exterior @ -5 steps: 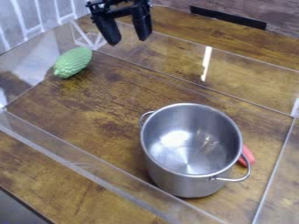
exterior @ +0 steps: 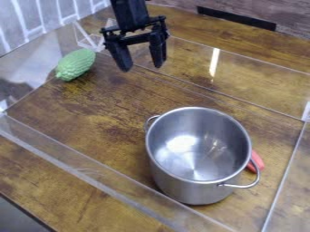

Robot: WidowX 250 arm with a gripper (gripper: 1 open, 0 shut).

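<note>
My black gripper [exterior: 140,56] hangs at the top centre, fingers pointing down and spread open with nothing between them. It is above the wooden surface, to the right of a pale green, ridged oblong vegetable [exterior: 75,64] lying at the upper left. A steel pot [exterior: 197,166] with two side handles stands at the lower right, its inside empty. A red object [exterior: 256,159] lies just right of the pot, partly hidden behind it.
Clear low walls surround the wooden work area [exterior: 97,122], with a white rack-like edge at the top left. The middle of the surface between the vegetable and pot is free.
My gripper has moved down from the top of the view, ending lower over the surface. The vegetable, pot and red object have not visibly moved.
</note>
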